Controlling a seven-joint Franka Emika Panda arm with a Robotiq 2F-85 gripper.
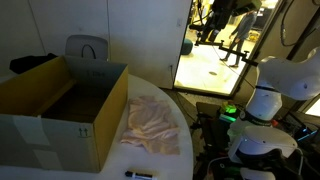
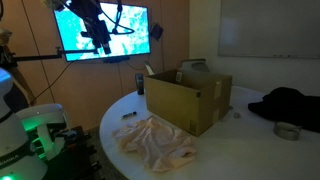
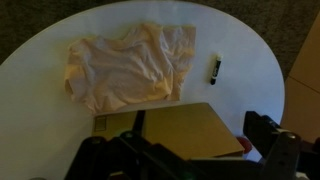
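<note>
A crumpled pale pink cloth lies flat on the white round table, beside the open cardboard box. The same cloth is in the upper left of the wrist view, and in exterior view 2 the cloth lies in front of the box. A dark marker rests apart from the cloth. High above the table's edge hangs my gripper, touching nothing on the table. In the wrist view its dark fingers are spread wide, with only the box far below between them.
A black cloth or bag and a roll of tape lie behind the box. A chair stands past the table. Bare tabletop surrounds the pink cloth. The box walls rise well above the table.
</note>
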